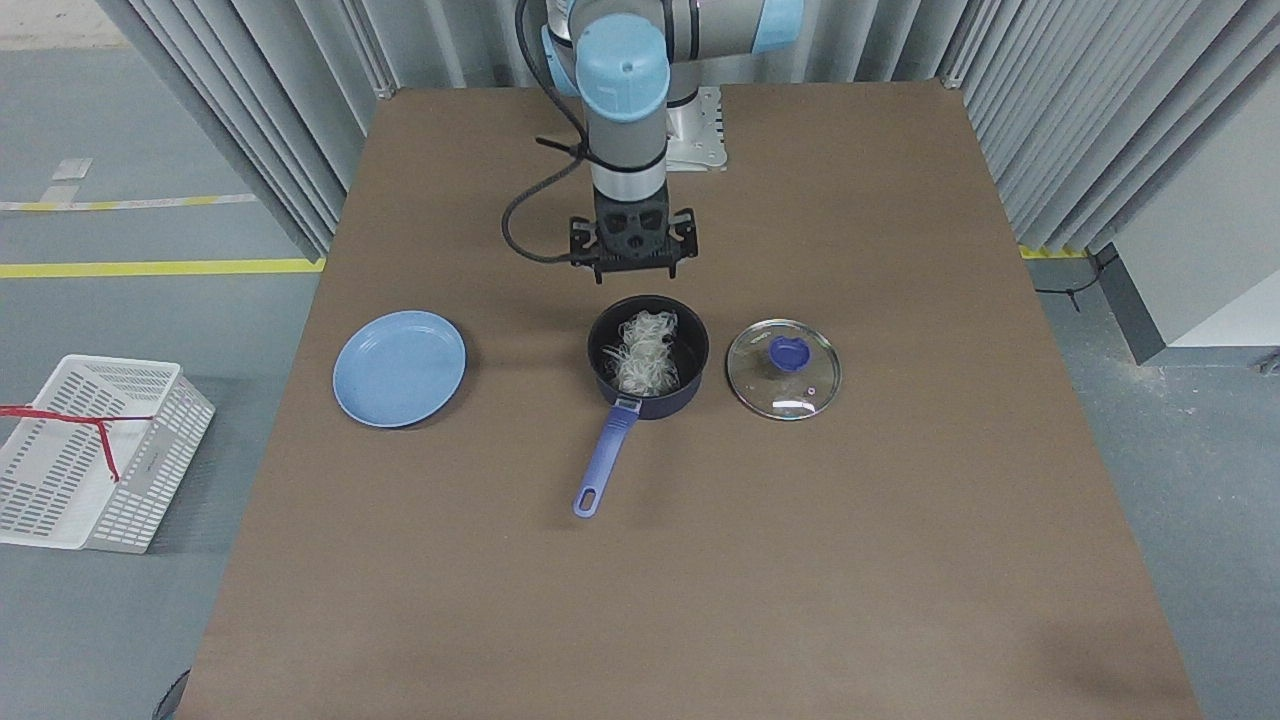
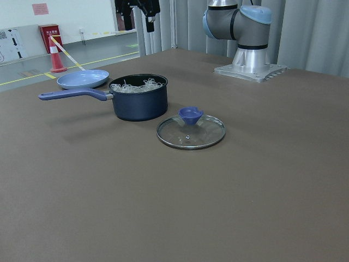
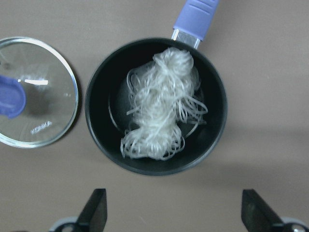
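A dark pot (image 1: 608,372) with a purple handle (image 1: 600,469) holds a clump of white noodles (image 1: 645,358), seen from above in the wrist view. My gripper (image 1: 635,271) is raised behind and clear of the pot, its fingers spread apart with nothing between them; in the wrist view they frame bare table. A glass lid (image 1: 786,382) with a blue knob lies beside the pot, and a blue plate (image 1: 399,367) lies on its other side.
The brown table (image 1: 792,576) is clear in front and around these items. A white basket (image 1: 150,480) stands on the floor left of the table. Curtains run behind the robot's base.
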